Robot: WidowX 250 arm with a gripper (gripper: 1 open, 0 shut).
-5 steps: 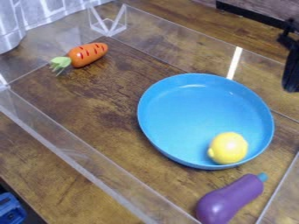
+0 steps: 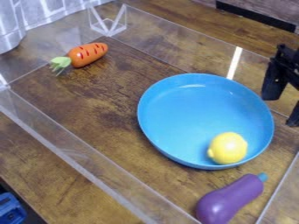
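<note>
A blue plate (image 2: 193, 109) lies on the wooden surface, with a yellow ball-like toy (image 2: 226, 147) in its lower right part. An orange toy carrot (image 2: 86, 54) lies at the upper left, and a purple toy eggplant (image 2: 225, 202) at the bottom right. My dark gripper (image 2: 278, 98) is at the right edge, above and right of the plate, partly cut off by the frame. Its fingers appear apart, with nothing seen between them.
Clear plastic walls border the wooden surface (image 2: 87, 105). A silvery crumpled object (image 2: 17, 22) is at the top left, a blue object (image 2: 9, 210) at the bottom left. The surface left of the plate is clear.
My gripper has moved down along the right edge, and more of it shows. The plate and toys have not moved.
</note>
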